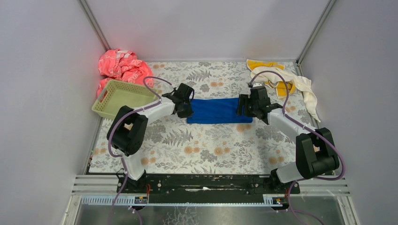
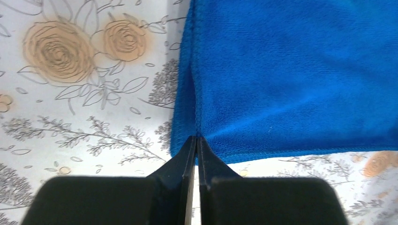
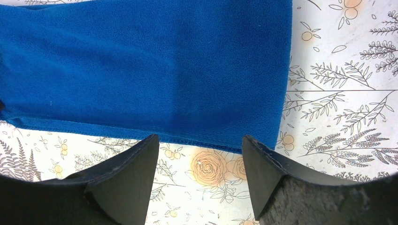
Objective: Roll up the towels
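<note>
A blue towel [image 1: 216,111] lies folded into a flat rectangle in the middle of the table, its layers showing along the near edge. My left gripper is shut at the towel's near left corner. Its fingertips meet over the upper layer's hem, and no cloth shows clearly between them. Spread wide, the open right gripper stands over the near edge toward the right end, with nothing held; the towel's near hem [image 3: 187,138] passes between its fingertips in that view. From the top view, both grippers cover parts of the towel's ends.
A green basket [image 1: 112,112] stands at the left, with a crumpled coral towel [image 1: 123,68] behind it. White and yellow cloths [image 1: 281,79] lie at the back right, behind the right arm. Free patterned surface [image 1: 206,150] stretches in front of the blue towel.
</note>
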